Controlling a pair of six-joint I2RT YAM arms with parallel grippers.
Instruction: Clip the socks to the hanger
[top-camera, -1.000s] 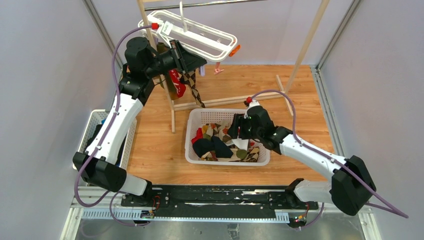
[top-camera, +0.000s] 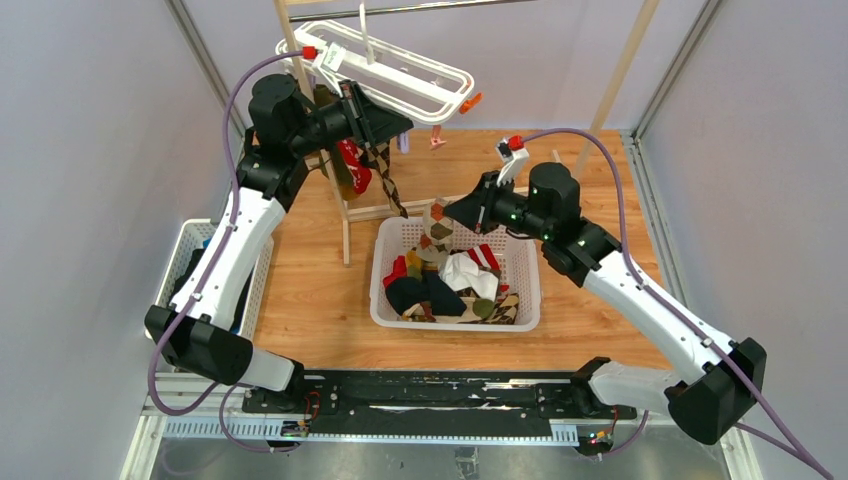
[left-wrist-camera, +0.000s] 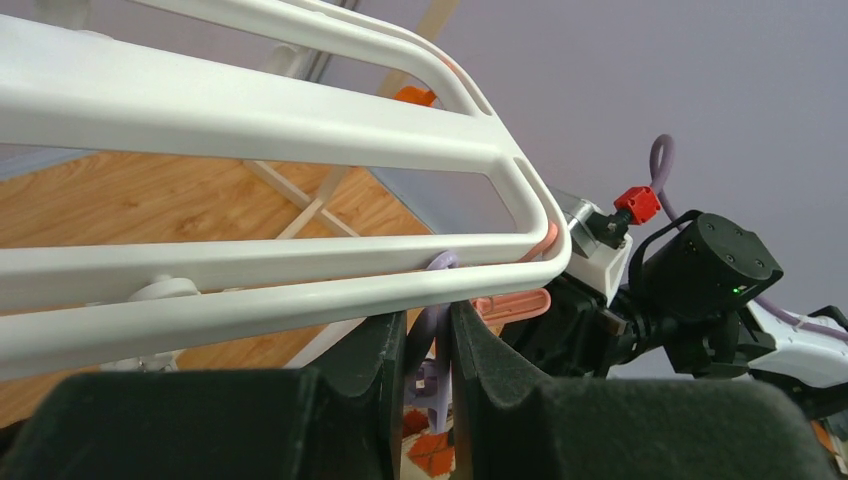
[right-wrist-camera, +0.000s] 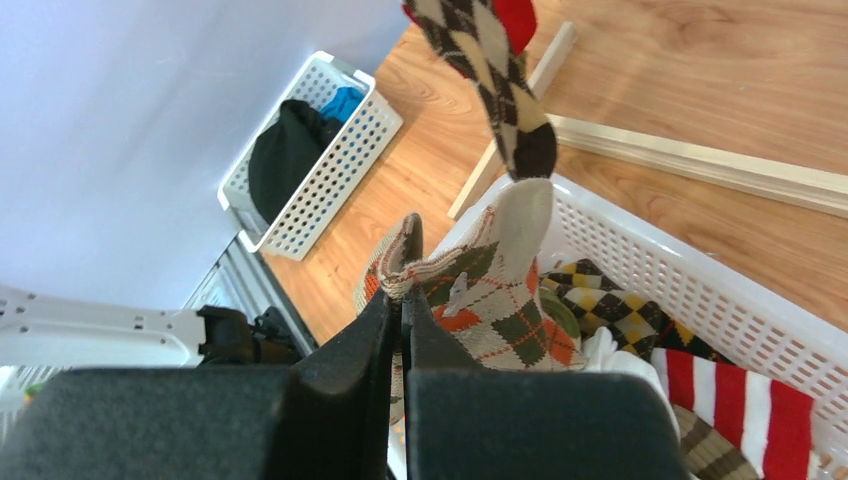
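Note:
The white hanger (top-camera: 385, 70) hangs from the rack's bar. On its near side my left gripper is shut on a lilac clip (left-wrist-camera: 440, 385). A pink clip (left-wrist-camera: 512, 305) is beside it, empty as far as I can see. A cream argyle sock (right-wrist-camera: 505, 310) hangs from my right gripper, pinched between the fingertips over the white basket (top-camera: 381, 290). Its lower end reaches down to the pile. A brown checkered sock (top-camera: 383, 180) and a red sock (top-camera: 355, 165) hang under the hanger's left part.
Several socks lie in the white basket, among them a red-and-white striped one (right-wrist-camera: 740, 405) and a white one (top-camera: 467, 272). A second white basket (right-wrist-camera: 300, 215) with dark cloth stands at the left. The wooden rack's base bar (right-wrist-camera: 700, 165) runs behind the sock basket.
My right gripper was in the basket; now it has risen with the argyle sock lifted from the pile. The left arm has stayed still. The hanging checkered sock sways slightly.

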